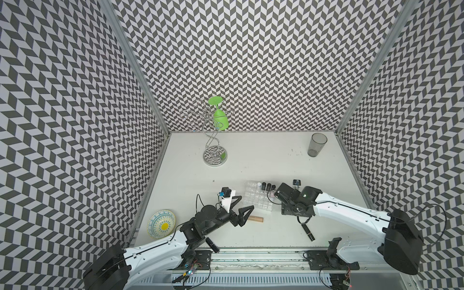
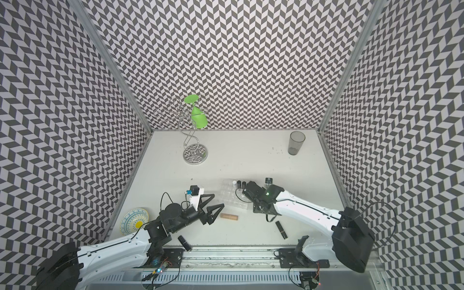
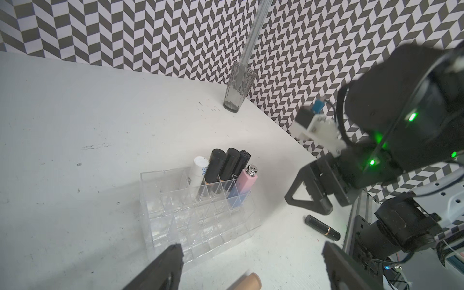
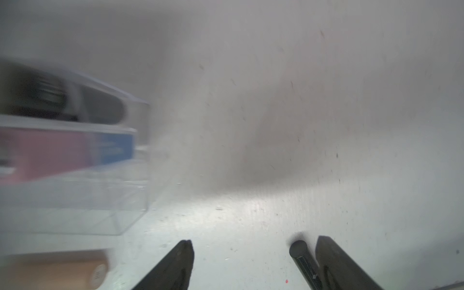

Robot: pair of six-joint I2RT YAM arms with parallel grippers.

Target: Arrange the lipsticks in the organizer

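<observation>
The clear organizer point(image 3: 193, 222) holds a white tube point(image 3: 197, 171), several black lipsticks point(image 3: 215, 164) and a pink-and-blue one point(image 3: 245, 181) at its right end. A tan lipstick point(image 1: 254, 219) lies in front of it; a black lipstick point(image 1: 308, 232) lies front right, another point(image 1: 211, 245) front left. My left gripper stands open at the organizer's left front, nothing between its fingers. My right gripper is above the table beside the organizer's right end, fingers apart, empty, the black lipstick below it near one fingertip.
A glass point(image 1: 316, 145) stands back right, a metal stand with a green piece point(image 1: 215, 155) back left, a patterned bowl point(image 1: 161, 223) front left. The middle back of the table is clear.
</observation>
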